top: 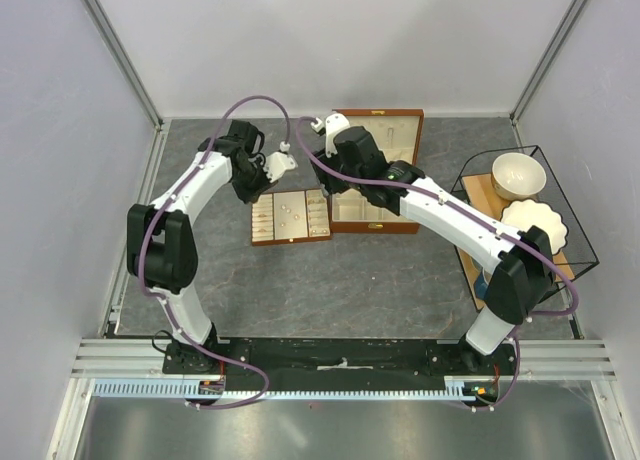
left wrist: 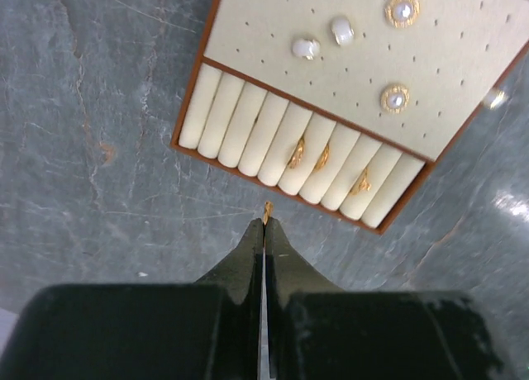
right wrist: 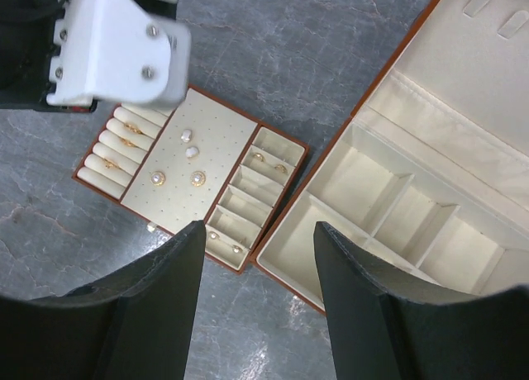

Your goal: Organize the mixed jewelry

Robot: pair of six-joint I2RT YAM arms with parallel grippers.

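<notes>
A wooden jewelry tray (top: 291, 216) has cream ring rolls with several gold rings, a board with pearl earrings, and small compartments with jewelry, seen in the right wrist view. My left gripper is shut, a small gold piece showing at its tips, above and just outside the rolls. My right gripper is open above the tray and the open jewelry box (right wrist: 442, 231), nothing between its fingers.
The box lid (top: 390, 130) stands raised at the back. A black rack (top: 578, 272) with a bowl (top: 518, 175) and scalloped plate (top: 535, 225) stands at right. The front of the table is clear.
</notes>
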